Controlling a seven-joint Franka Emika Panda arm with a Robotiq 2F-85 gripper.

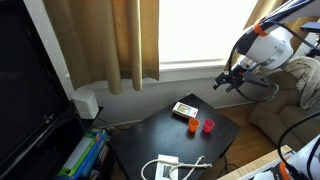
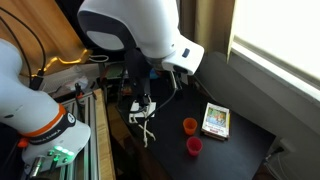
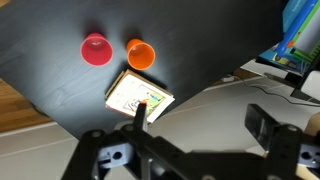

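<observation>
Two cups stand apart on the dark table: an orange one (image 1: 193, 125) and a pinkish-red one (image 1: 208, 126). A small box or book with a pale border and coloured picture (image 1: 185, 110) lies flat behind them. In the wrist view the red cup (image 3: 96, 49) and orange cup (image 3: 140, 54) show from above, their round openings visible, with the box (image 3: 138, 97) below them. My gripper is open, its fingers wide apart and nothing between them. It hangs well above the table, beyond its edge in the first exterior view (image 1: 228, 82).
A white power strip (image 1: 167, 168) with a pale cord lies at the table's near edge. Coloured books or boxes (image 1: 85, 150) stand left of the table. Behind it are the wall, window and curtain (image 1: 138, 45). Bare tabletop (image 1: 150, 135) lies left of the cups.
</observation>
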